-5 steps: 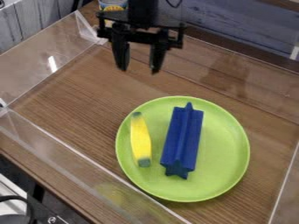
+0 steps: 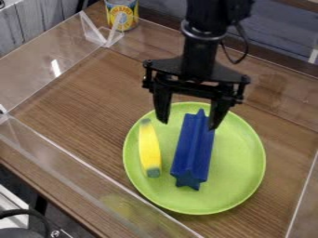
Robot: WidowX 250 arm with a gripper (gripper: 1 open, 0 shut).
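Observation:
My black gripper hangs open over the green plate, its two fingers spread above the upper part of a long blue star-profiled bar. A yellow elongated object lies on the plate's left side, just below and left of the left finger. Whether either finger touches anything cannot be told.
A can stands at the back left corner. Clear plastic walls border the wooden surface on left and right, and bare wood lies left of the plate. A black cable is at the lower left.
My gripper has come forward and down from the back of the surface, toward the right, and is now over the plate and the blue bar. The objects on the plate have not moved.

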